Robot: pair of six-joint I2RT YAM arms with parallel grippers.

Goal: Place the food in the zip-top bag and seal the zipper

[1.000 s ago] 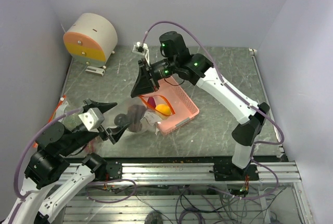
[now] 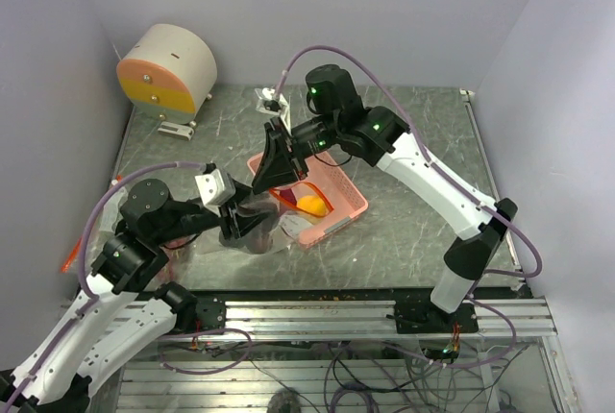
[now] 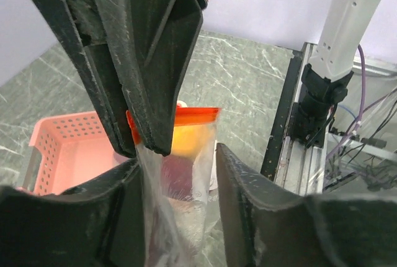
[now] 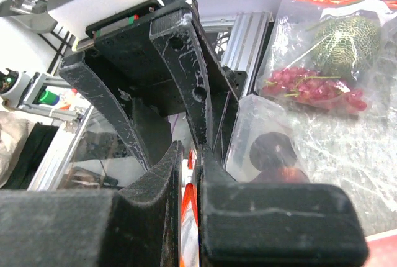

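Observation:
My right gripper (image 2: 272, 182) is shut on the orange zipper edge of a clear bag (image 3: 180, 199), raised over the pink basket (image 2: 341, 202). The bag holds yellow food (image 2: 311, 205) and darker items. My left gripper (image 2: 252, 211) is just below and left of the right one, around the bag below its zipper; its fingers look partly apart, and whether they grip is unclear. In the right wrist view, another zip bag (image 4: 322, 62) with a melon and grapes lies flat on the marble surface.
A cream and yellow breadbox-like container (image 2: 165, 77) stands at the back left. The marble table (image 2: 404, 250) is clear on the right. Metal rails run along the front edge, and walls enclose both sides and the back.
My left gripper has swung right and inward onto the bag, its fingers closer together. My right gripper has moved slightly right and toward the front, still holding the zipper edge.

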